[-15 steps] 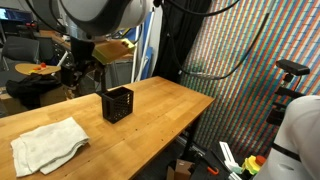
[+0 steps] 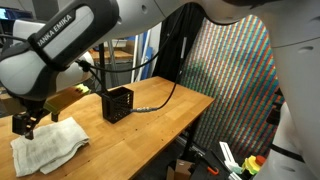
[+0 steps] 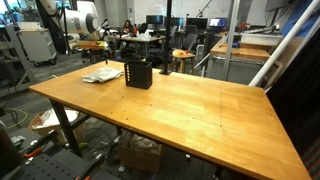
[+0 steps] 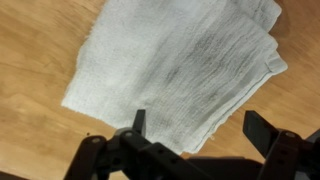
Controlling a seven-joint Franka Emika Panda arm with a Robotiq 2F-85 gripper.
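A white cloth (image 4: 170, 70) lies loosely folded on the wooden table, filling the middle of the wrist view. The same cloth (image 2: 48, 146) is at the lower left in exterior view 1 and towards the far left end of the table in exterior view 2. My gripper stands open above it, fingers spread wide, nothing between them. In exterior view 1 the gripper (image 2: 40, 124) hangs just over the cloth's far side; contact with the cloth cannot be made out there.
A black open-topped basket (image 3: 139, 74) stands on the table to the right of the cloth. Beyond it, the wooden table top (image 3: 215, 105) is bare. Below the table is a cardboard box (image 3: 140, 155).
My gripper has moved left and down, from near the black basket to above the cloth. The cloth and the basket have stayed in place.
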